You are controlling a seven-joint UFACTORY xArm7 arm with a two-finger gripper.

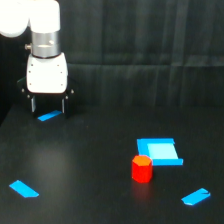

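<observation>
My gripper (48,106) hangs at the far left of the camera view with its two fingers spread apart; it is open. A small flat blue piece (50,115) lies on the dark table just below or behind the fingers, and whether they touch it I cannot tell. To the right of centre stands a red block (142,170). Partly hidden behind that block is a blue-edged, white-centred square (163,151). Another flat blue strip (23,189) lies at the front left, and a third blue strip (196,197) lies at the front right.
Between the gripper and the red block, the dark table (85,160) is clear. A black curtain (140,60) closes off the back. Both front blue strips lie well away from the arm.
</observation>
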